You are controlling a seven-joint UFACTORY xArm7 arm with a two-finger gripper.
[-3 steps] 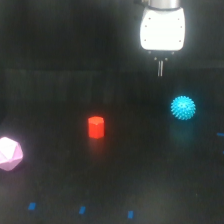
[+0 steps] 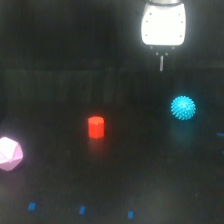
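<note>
At the upper right hangs my white gripper (image 2: 161, 68), its body cut off by the top edge of the view. Its thin fingers show as one narrow line, so it looks shut, and no object shows between them. A red block (image 2: 96, 127) stands on the dark table, left of centre. To the right, below the gripper and apart from it, lies a spiky cyan ball (image 2: 183, 108). The pale pink faceted solid (image 2: 9, 153) is at the left edge.
Small blue marks (image 2: 82, 210) lie along the front of the dark table, with another blue mark (image 2: 220, 134) at the right edge. The middle and front of the table are otherwise clear.
My gripper has risen slightly in the view. Its fingers, two separate lines before, now look closed into one. The block, ball and pink solid have not moved.
</note>
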